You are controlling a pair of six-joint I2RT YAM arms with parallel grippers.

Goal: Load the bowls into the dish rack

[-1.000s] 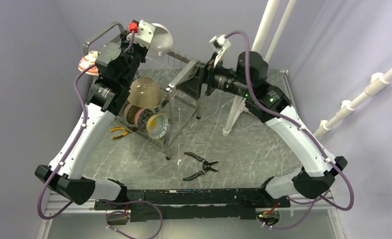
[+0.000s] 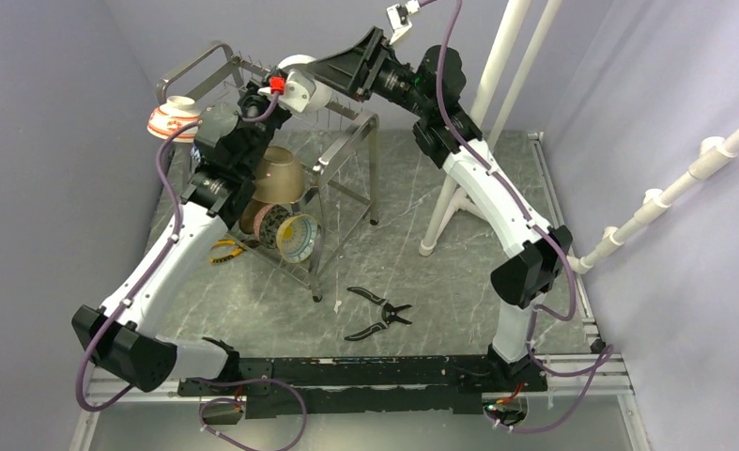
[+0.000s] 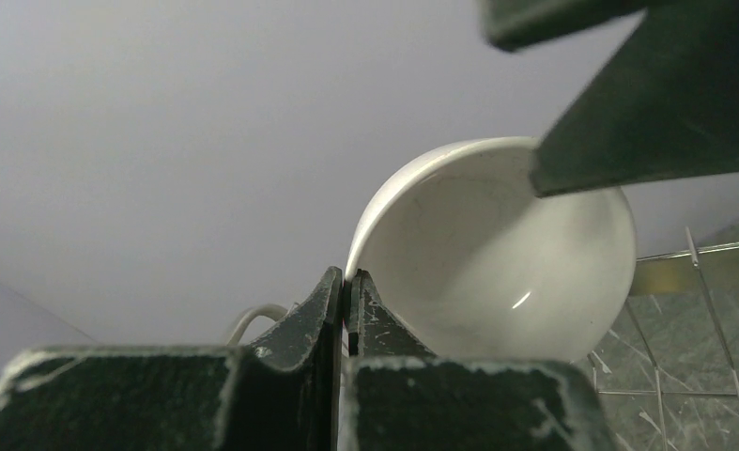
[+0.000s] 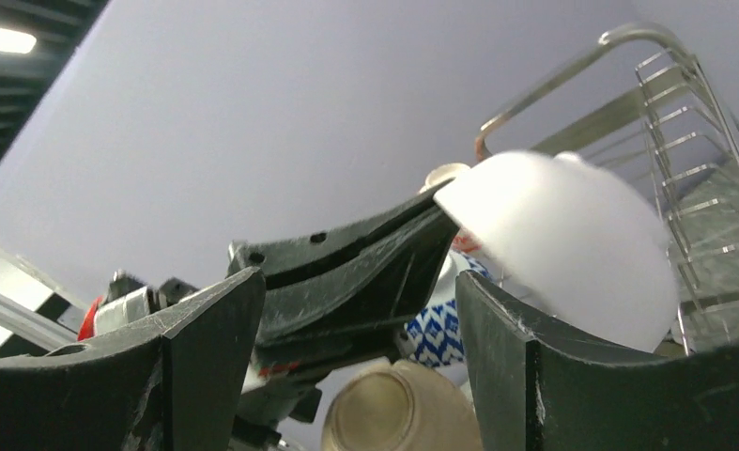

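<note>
A white bowl (image 3: 497, 254) is held on its side above the dish rack (image 4: 722, 244) by my left gripper, whose fingertips are shut on its rim. My right gripper is part open, its fingers right up by the same bowl; in the left wrist view one dark finger overlaps the bowl's upper right. Whether they touch is unclear. A red-striped bowl (image 2: 170, 122) rests at the rack's upper left. A tan bowl (image 2: 278, 177) and several patterned bowls, including a yellow one (image 2: 298, 239), are on the rack lower down.
Black pliers (image 2: 379, 319) lie on the grey floor (image 2: 450, 301) before the rack, and yellow pliers (image 2: 224, 249) at its left. White pipes (image 2: 440, 216) stand right of the rack. The floor between is mostly clear.
My right arm has swung up and leftward to the white bowl. My left arm has shifted slightly right and down with the bowl in its grip.
</note>
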